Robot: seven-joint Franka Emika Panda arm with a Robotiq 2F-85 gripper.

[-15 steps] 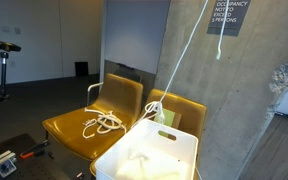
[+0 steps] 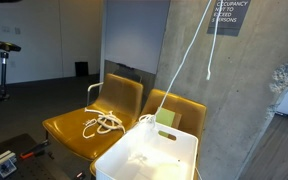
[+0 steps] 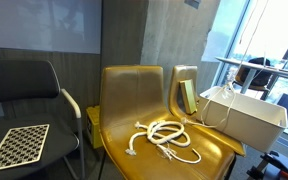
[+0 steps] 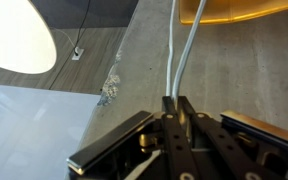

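Observation:
In the wrist view my gripper is shut on a white rope (image 4: 183,62), and two strands of it run out from between the fingertips. Both exterior views leave the gripper out of frame. In exterior view 1 the rope (image 2: 189,50) slants down from the top edge towards the white bin (image 2: 119,162), and a loose end (image 2: 208,72) dangles to its right. Against the bin's far side, some of that rope (image 3: 222,95) shows in exterior view 2. Another white rope (image 3: 164,133) lies coiled on a tan chair seat.
A second tan chair (image 2: 187,113) behind the bin has a greenish block (image 2: 165,117) on it. A dark armchair (image 3: 34,100) carries a patterned board (image 3: 17,146) at left in exterior view 2. A concrete wall (image 2: 239,90) stands behind.
The dangling end now hangs lower. The slanting rope's lower part has shifted, and the bunch by the block looks smaller and lower.

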